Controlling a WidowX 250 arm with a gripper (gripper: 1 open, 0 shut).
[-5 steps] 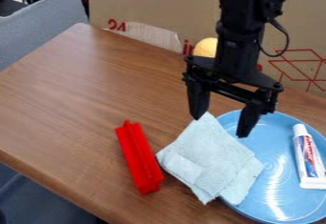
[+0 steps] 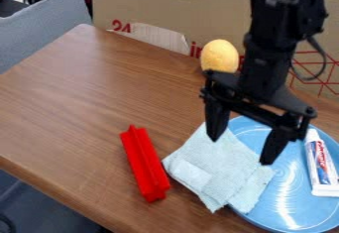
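Note:
A black gripper (image 2: 243,146) hangs open over a pale folded cloth (image 2: 205,173), its two fingers apart above the cloth and the left part of a blue plate (image 2: 291,212). A white toothpaste tube (image 2: 320,165) lies on the plate at the right. Left of the cloth, a red bar-shaped object (image 2: 145,164) lies on the wooden table. A yellow rounded object (image 2: 219,56) stands at the back, partly behind the arm.
The left part of the table (image 2: 86,93) is bare wood. A cardboard box (image 2: 153,9) backs the table. A grey padded surface (image 2: 34,34) lies beyond the left edge.
The gripper has moved lower and toward the camera, slightly to the right, closer over the cloth and plate. The objects on the table have not visibly moved.

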